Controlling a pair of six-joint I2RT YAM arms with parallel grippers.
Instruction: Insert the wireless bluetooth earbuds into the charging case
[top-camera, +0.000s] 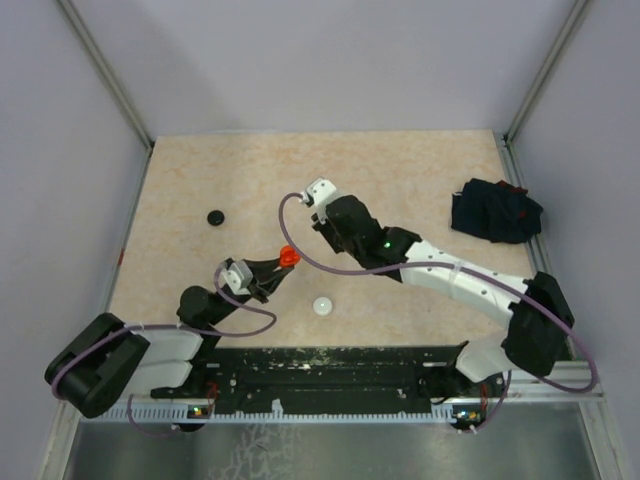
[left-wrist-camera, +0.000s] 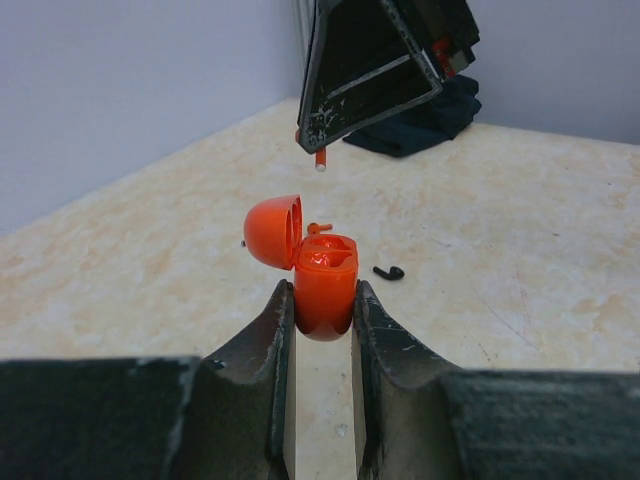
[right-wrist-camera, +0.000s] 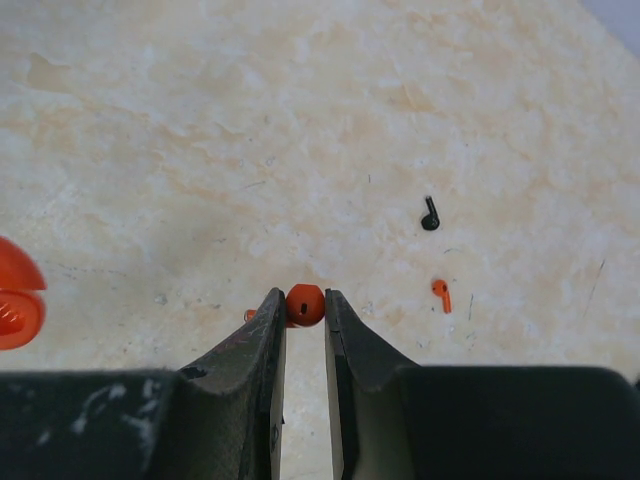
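The orange charging case (left-wrist-camera: 325, 285) has its lid open and sits between the fingertips of my left gripper, which also shows in the top view below centre-left. My right gripper is shut on an orange earbud, raised above and beyond the case in the left wrist view. A loose orange earbud (right-wrist-camera: 441, 292) and a black earbud (right-wrist-camera: 430, 215) lie on the table in the right wrist view.
A dark folded cloth (top-camera: 495, 211) lies at the right edge. A black disc (top-camera: 215, 217) and a white disc (top-camera: 323, 305) rest on the table (top-camera: 200, 170). The back of the table is clear.
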